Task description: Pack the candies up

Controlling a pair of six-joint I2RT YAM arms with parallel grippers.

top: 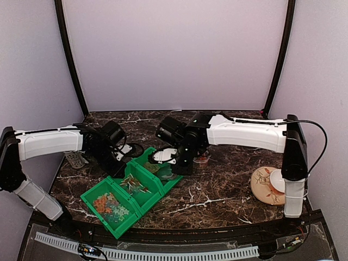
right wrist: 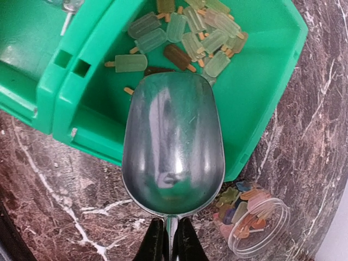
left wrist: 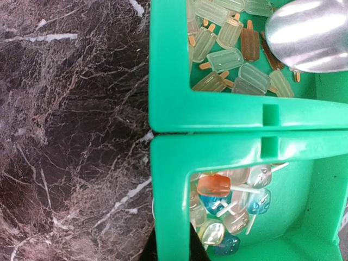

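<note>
Three green bins stand in a row. The far bin [right wrist: 244,130] holds ice-pop-shaped candies [right wrist: 179,35], and the middle bin [left wrist: 293,206] holds lollipops [left wrist: 234,201]. In the near bin [top: 124,225] lie star-like gummies [top: 111,206]. My left gripper is shut on the middle bin's wall at its corner. A metal scoop [right wrist: 174,147] hangs over the far bin, its handle between the fingers of my right gripper, which is shut on it. No candy shows on the scoop. From above, the right arm hides part of the far bin.
A clear cup with colourful candies [right wrist: 253,220] stands beside the far bin. At the right are a patterned round plate [top: 262,191] and a white dish [top: 278,179]. A jar [top: 76,159] stands behind the left arm. The back right table is clear.
</note>
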